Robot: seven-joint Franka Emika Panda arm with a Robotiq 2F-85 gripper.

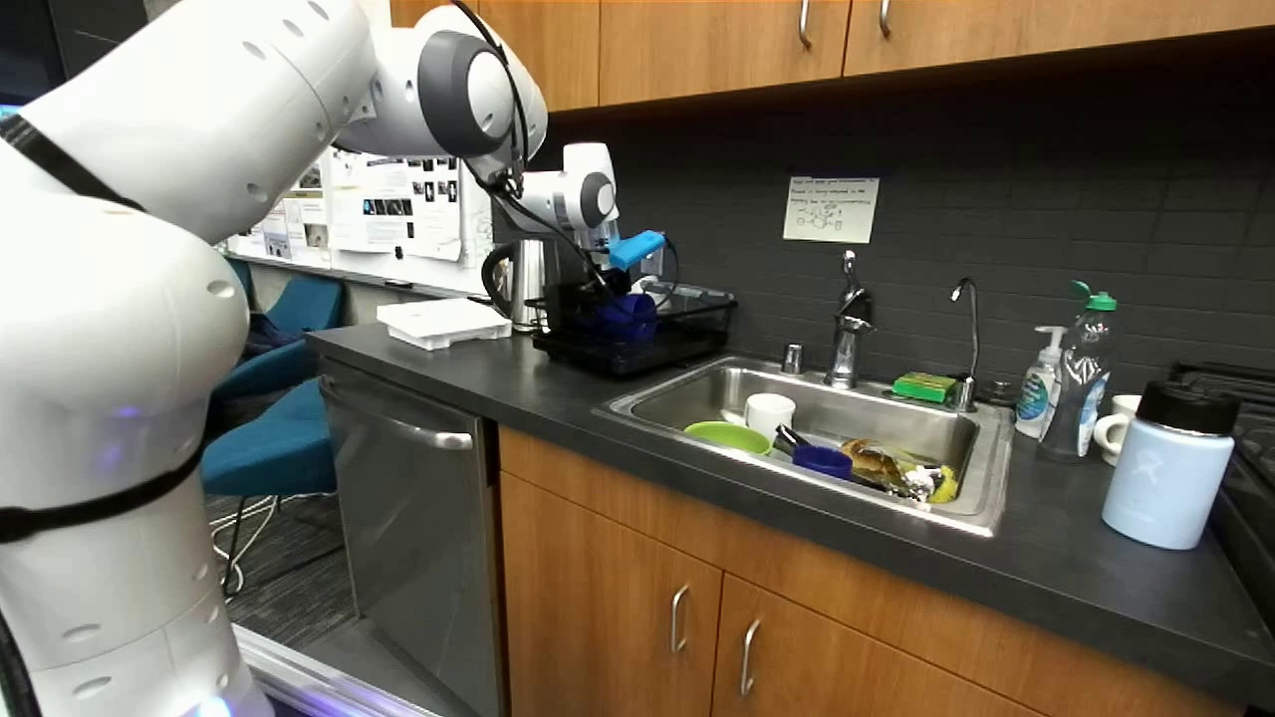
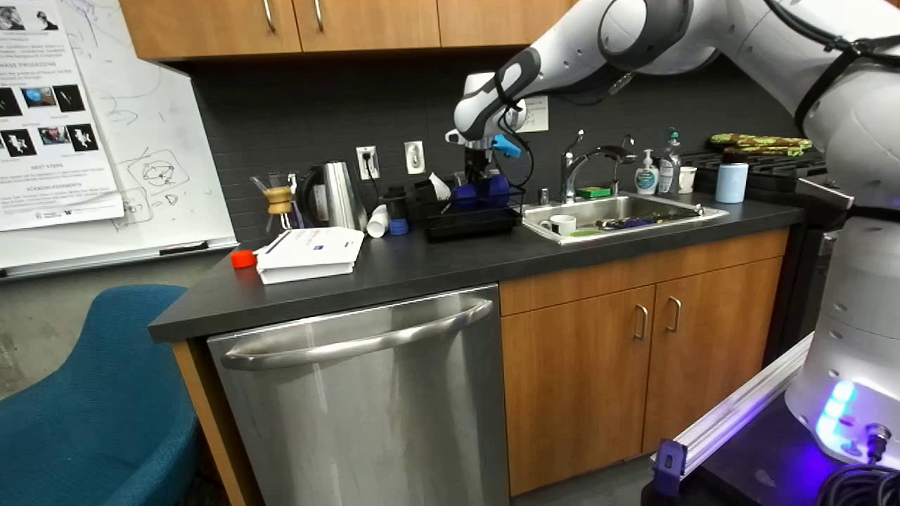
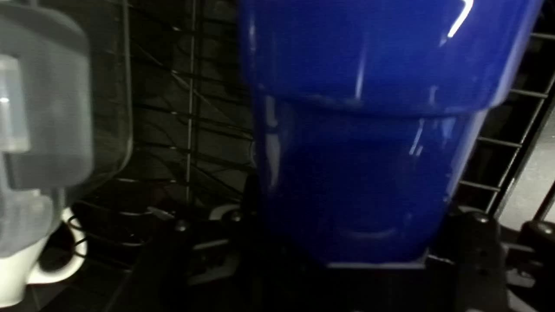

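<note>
A glossy blue cup (image 3: 359, 156) fills the middle of the wrist view, its narrower end between the dark fingers of my gripper (image 1: 616, 287). The fingertips are lost in shadow, but the fingers look closed around the cup. In exterior view 1 the same blue cup (image 1: 630, 316) shows just below the gripper, over the black dish rack (image 1: 675, 347). Another blue piece (image 2: 464, 197) appears beside the gripper in exterior view 2.
A grey container (image 3: 47, 99) and a white mug (image 3: 57, 275) lie close by in the rack. The sink (image 1: 669, 400) holds a white mug (image 1: 768, 413), a green bowl (image 1: 729, 437) and other dishes. A kettle (image 2: 339, 198) and white box (image 2: 310, 253) stand left.
</note>
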